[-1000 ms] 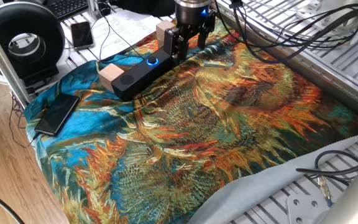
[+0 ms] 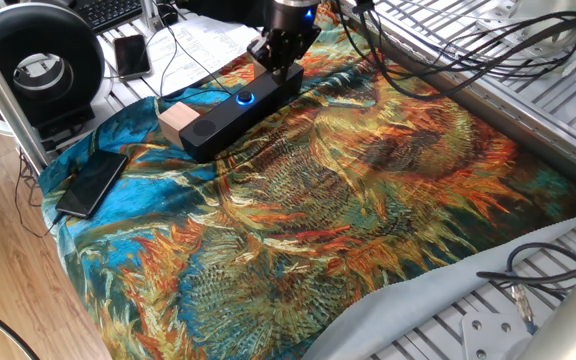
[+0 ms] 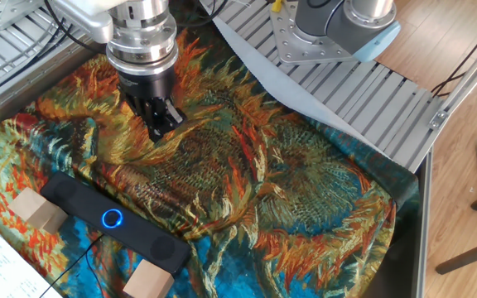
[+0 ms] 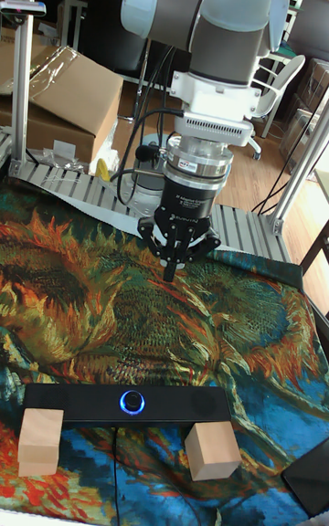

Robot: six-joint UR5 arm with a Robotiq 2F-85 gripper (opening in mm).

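Note:
A black bar-shaped speaker (image 3: 139,234) with a glowing blue ring lies on the patterned cloth. Two light wooden blocks stand at its long side; one block (image 4: 40,440) is near its left end and the other block (image 4: 212,450) near its right end in the third view. My gripper (image 4: 169,273) hangs above the cloth on the side of the speaker away from the blocks. Its fingers come together at the tips, and nothing shows between them. From the second view, the gripper (image 3: 166,131) is clear of the speaker. In the first view the gripper (image 2: 282,78) overlaps the speaker's far end.
A dark phone (image 2: 92,184) rests at the cloth's edge, and another phone (image 2: 132,57) lies beyond it by papers. Black cables (image 2: 468,75) loop over the metal table on the right. The cloth's middle is wide and bare, with some wrinkles.
In the first view my gripper has moved up and left in the picture. Its fingers stood apart a second ago and now meet. The speaker and blocks have stayed in place.

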